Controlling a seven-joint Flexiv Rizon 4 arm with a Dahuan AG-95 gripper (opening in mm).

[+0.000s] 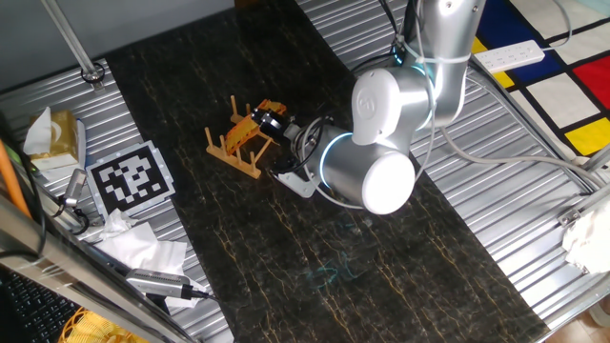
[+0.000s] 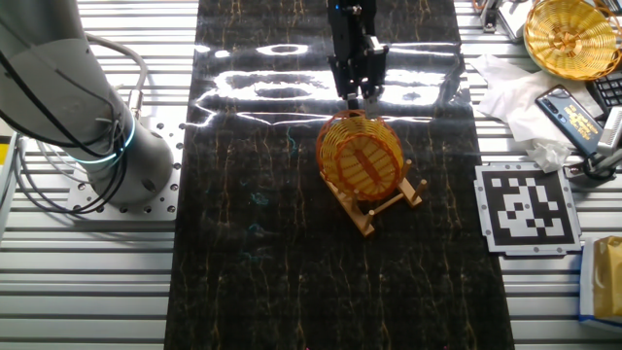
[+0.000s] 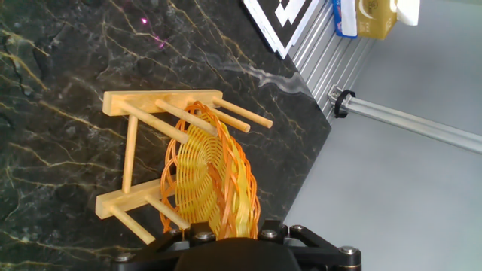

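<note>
A round yellow wicker basket [image 2: 362, 165] with an orange braided rim stands on edge, tilted, in a wooden peg rack [image 3: 162, 102]. Exterior view 1 shows the basket [image 1: 242, 136] nearly edge-on between the pegs of the rack [image 1: 234, 164]. My gripper [image 1: 259, 115] is at the basket's upper rim, on the arm's side of the rack. From the wrist, the near rim of the basket [image 3: 207, 177] reaches down between the two sides of the gripper. The fingertips' contact with the rim is hidden, so whether they pinch it does not show.
A black-and-white marker board [image 1: 132, 178] lies left of the dark tabletop, near a tissue box [image 1: 55, 143] and crumpled tissues [image 1: 143, 246]. Another yellow basket [image 2: 571, 39] sits off to the side. The dark surface [image 1: 315, 276] in front of the rack is clear.
</note>
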